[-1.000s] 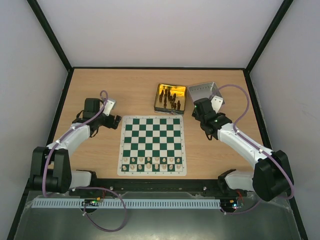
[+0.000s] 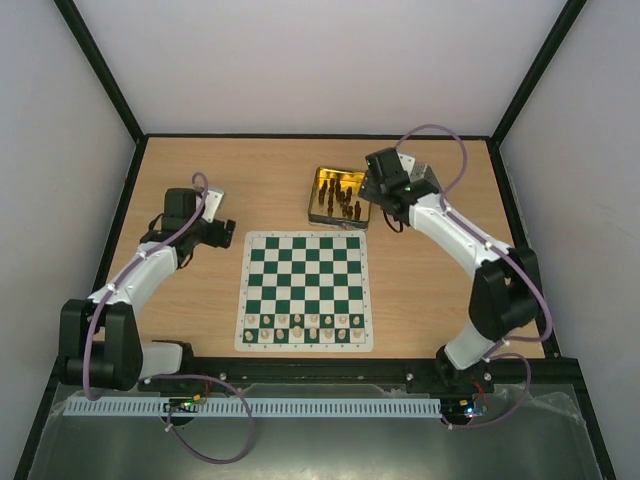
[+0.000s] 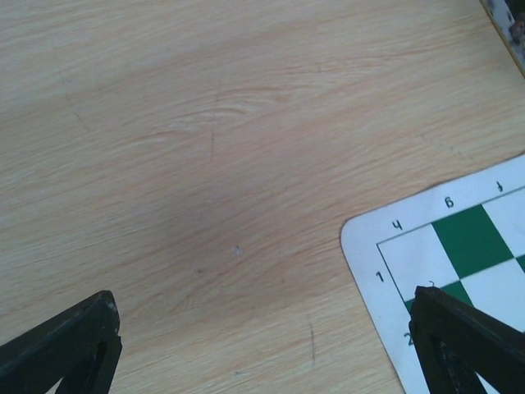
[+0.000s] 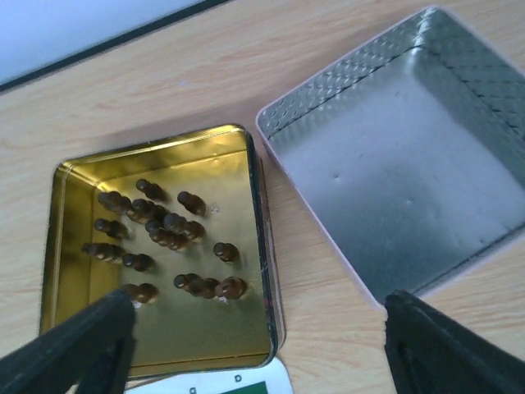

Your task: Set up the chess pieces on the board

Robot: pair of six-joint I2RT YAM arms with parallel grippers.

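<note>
The green-and-white chess board (image 2: pixel 305 277) lies flat on the table, with light pieces (image 2: pixel 297 327) filling the two rows nearest the front. Dark brown pieces (image 4: pixel 168 234) lie and stand in a gold tray (image 4: pixel 152 345) behind the board. In the right wrist view my right gripper is at the tray's near right side, its fingers (image 4: pixel 431 341) well apart and nothing between them. Left of the board, above bare wood, my left gripper is open and empty; the board's corner (image 3: pixel 418 234) shows beside its right finger.
To the right of the gold tray stands an empty grey metal tray (image 4: pixel 402 164), partly hidden by the right arm in the top view. The wooden table (image 3: pixel 180 148) is clear left of the board.
My right arm has reached farther back and left, from in front of the grey tray toward the gold tray's right edge. The left arm shifted slightly back. Board and pieces stayed put.
</note>
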